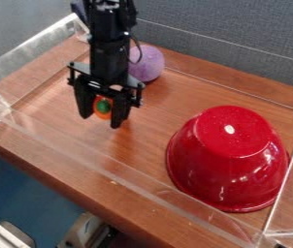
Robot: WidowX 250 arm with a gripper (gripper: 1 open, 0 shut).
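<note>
My black gripper [105,105] hangs over the left half of the wooden table, low around a small orange thing with a green top [104,109], which shows between and behind its fingers. Whether the fingers touch it or are closed on it I cannot tell. A purple ball [146,64] sits behind the gripper to the right, partly hidden by the arm.
A large upturned red bowl [226,158] takes up the right side of the table [136,170]. Clear plastic walls edge the table at left, front and right. The middle and near part are clear.
</note>
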